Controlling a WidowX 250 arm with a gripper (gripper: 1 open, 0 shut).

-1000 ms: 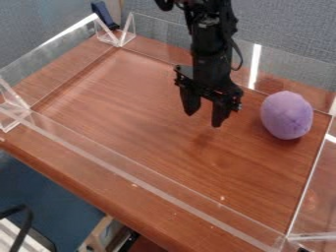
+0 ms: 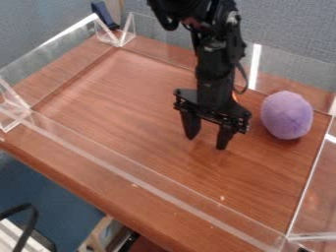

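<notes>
My black gripper (image 2: 207,134) hangs low over the wooden tabletop (image 2: 132,148), right of its middle, with its two fingers pointing down and spread apart. Nothing shows clearly between them; a small pale orange patch behind the wrist is mostly hidden by the arm. To the right of the gripper, apart from it, a purple fuzzy ball (image 2: 286,115) rests on the table.
Clear plastic walls (image 2: 144,189) edge the table on several sides. A blue-black object (image 2: 105,15) is at the back left corner, and a grey panel (image 2: 289,39) stands behind. The left and front of the tabletop are clear.
The gripper has moved down and toward the front of the table over the last second. The purple ball has not visibly moved.
</notes>
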